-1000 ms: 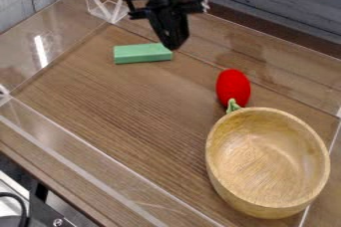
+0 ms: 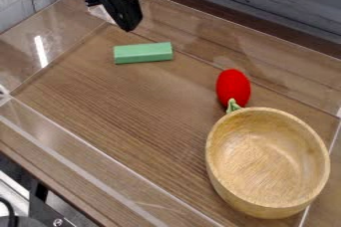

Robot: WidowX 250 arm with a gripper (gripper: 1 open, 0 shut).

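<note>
My gripper is at the top left of the camera view, dark and raised above the table, with nothing visible between its fingers; it looks shut. A green block lies on the wooden table just below it, apart from the gripper. A red object with a green tip, like a toy vegetable, rests at the right. Below that is a wide tan bowl, empty.
Raised edges bound the table at the back. The left and middle of the table are otherwise bare, as is the back right.
My gripper has moved left across the back of the table, from above the right end of the green block to above its left end. The objects on the table have not moved.
</note>
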